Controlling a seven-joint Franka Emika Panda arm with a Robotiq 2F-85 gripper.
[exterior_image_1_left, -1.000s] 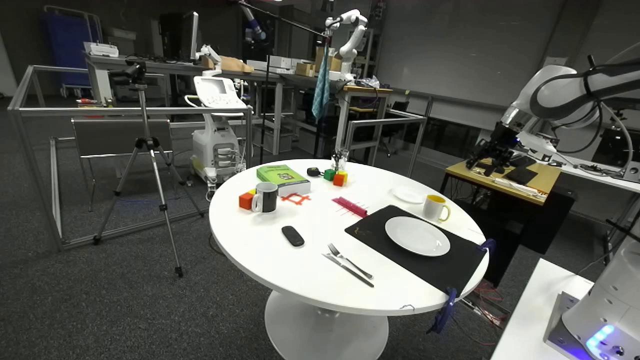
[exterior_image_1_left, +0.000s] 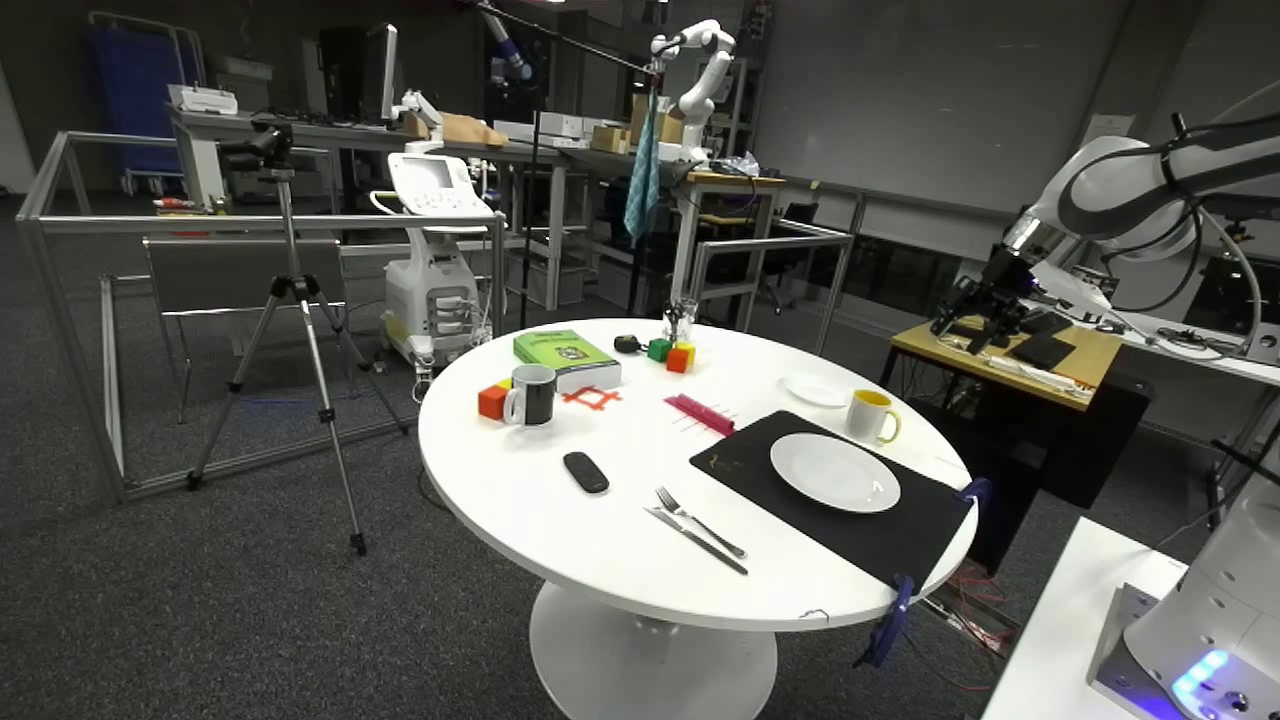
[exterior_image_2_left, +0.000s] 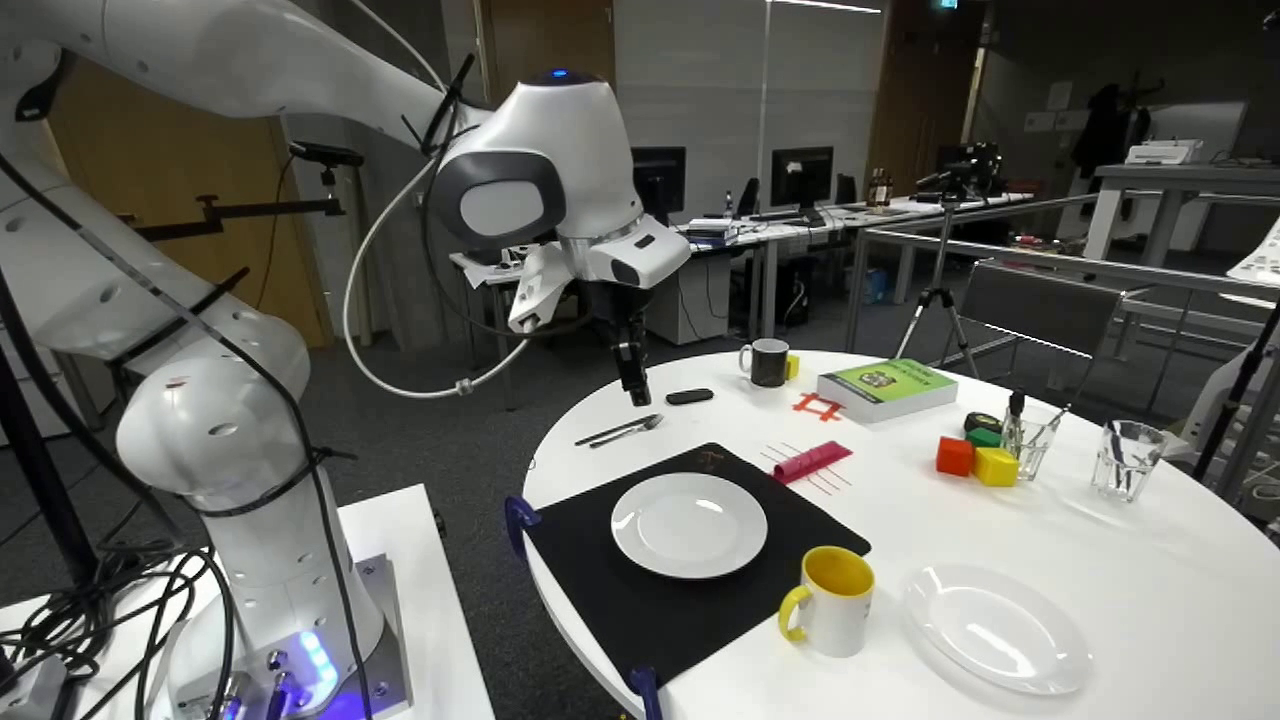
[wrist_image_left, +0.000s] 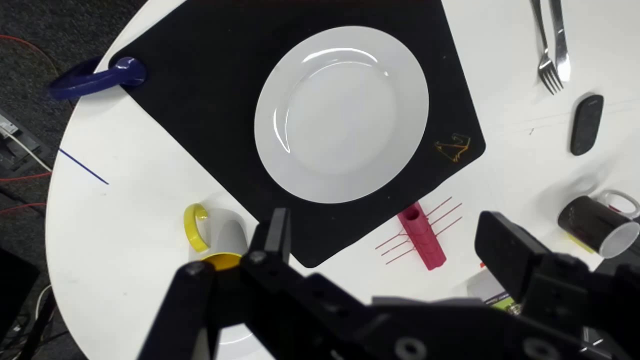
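My gripper is open above the table, its two fingers wide apart with nothing held. In the second exterior view the gripper (exterior_image_2_left: 636, 374) hangs well clear of the tabletop. A white plate (wrist_image_left: 342, 114) lies on a black placemat (wrist_image_left: 198, 114) in the wrist view. Beside the mat stands a white mug with a yellow handle (wrist_image_left: 226, 233), partly covered by one finger. A pink tube-like piece (wrist_image_left: 422, 236) lies off the mat's corner. Fork (exterior_image_1_left: 702, 523) and knife (exterior_image_1_left: 696, 540) lie side by side, near a dark oblong device (exterior_image_1_left: 585, 472).
A black-and-white mug (exterior_image_1_left: 530, 396), green book (exterior_image_1_left: 564, 360), coloured blocks (exterior_image_2_left: 955, 456) and glasses with utensils (exterior_image_2_left: 1125, 461) occupy other parts of the table. A second white plate (exterior_image_2_left: 996, 628) lies past the yellow mug. Blue clamps (exterior_image_2_left: 518, 523) grip the mat at the table edge.
The arm has shifted only very slightly. Everything on the table is where it was.
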